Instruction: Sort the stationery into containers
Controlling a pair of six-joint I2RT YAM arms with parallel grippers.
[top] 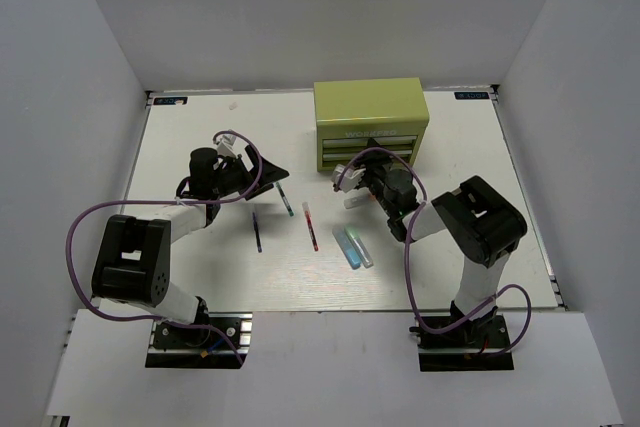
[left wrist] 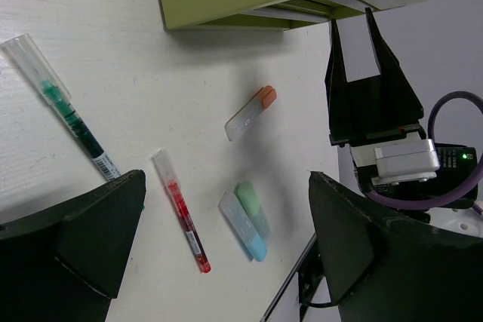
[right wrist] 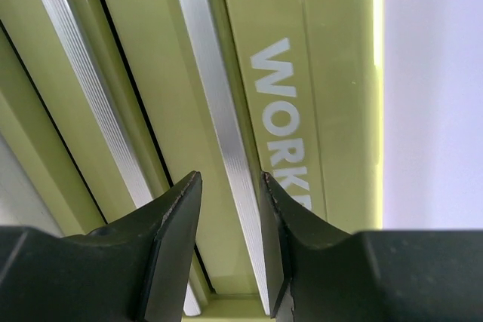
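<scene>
A green desk box with stacked drawers stands at the table's back. My right gripper is at its front, fingers apart, with a silver drawer strip showing in the gap; contact is unclear. To the left, my left gripper hangs open and empty above the table. Below it lie a green pen, a red pen and a dark pen. Two thicker markers, blue and green, lie side by side. An orange-capped marker rests nearer the box.
The right arm stretches over the table's right half, partly hiding the box front and the orange-capped marker in the top view. Bare table shows at the back left and along the front edge.
</scene>
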